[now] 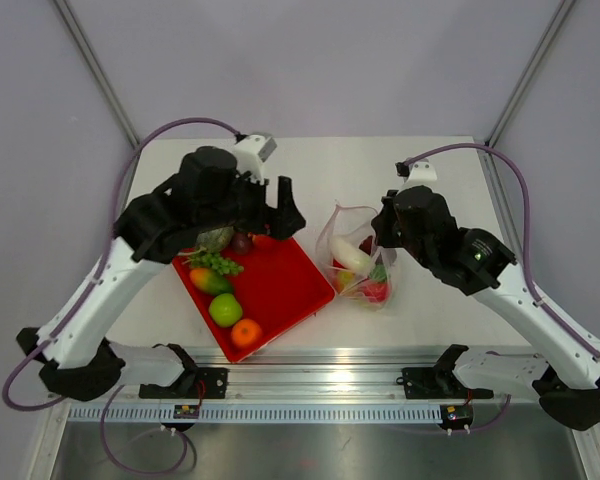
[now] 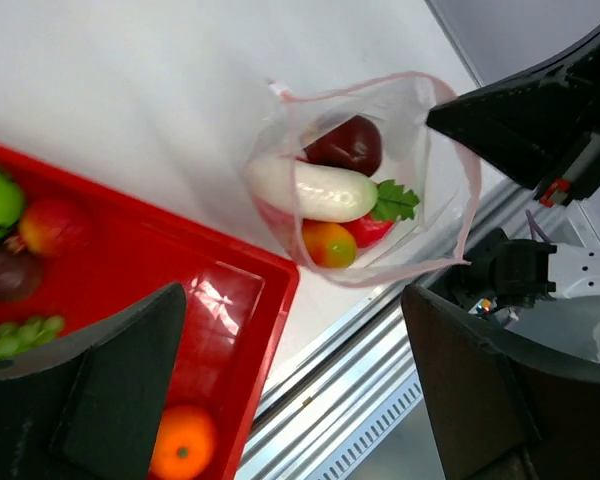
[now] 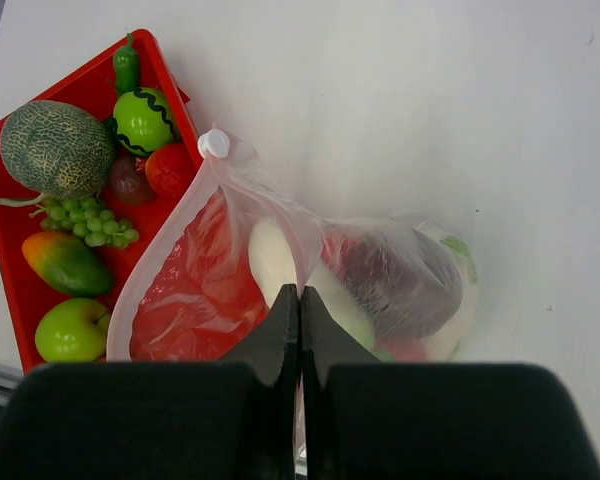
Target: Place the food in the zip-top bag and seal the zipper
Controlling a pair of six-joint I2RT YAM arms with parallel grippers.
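Note:
The zip bag (image 1: pixel 348 280) stands right of the red tray, holding a white vegetable (image 2: pixel 320 192), a dark red fruit (image 2: pixel 345 145) and other produce with a green leaf. My right gripper is shut on the bag's rim, whose film runs between its fingertips. The bag's mouth gapes toward the left in the right wrist view. My left gripper is open and empty, above the tray and left of the bag in the top view.
The red tray (image 1: pixel 315 295) holds a melon (image 3: pixel 55 150), grapes (image 3: pixel 90 220), a mango, an apple, an orange and other produce. The table (image 1: pixel 450 200) is clear behind and right of the bag.

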